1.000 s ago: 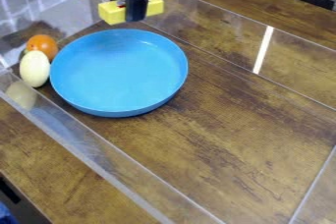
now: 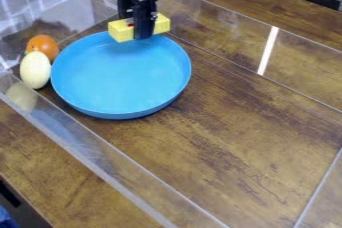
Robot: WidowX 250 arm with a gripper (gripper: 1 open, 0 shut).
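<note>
A dark gripper (image 2: 140, 17) reaches down from the top of the view over a yellow block (image 2: 123, 29), just beyond the back edge of a blue plate (image 2: 120, 77). Its fingers are at the block; whether they grip it cannot be made out.
An orange round object (image 2: 43, 46) and a pale egg-shaped object (image 2: 35, 70) lie left of the plate. The wooden table (image 2: 241, 132) is clear to the right and front, with a white strip (image 2: 267, 50) at the right.
The gripper and the yellow block have moved downward in the view, toward the plate's back edge.
</note>
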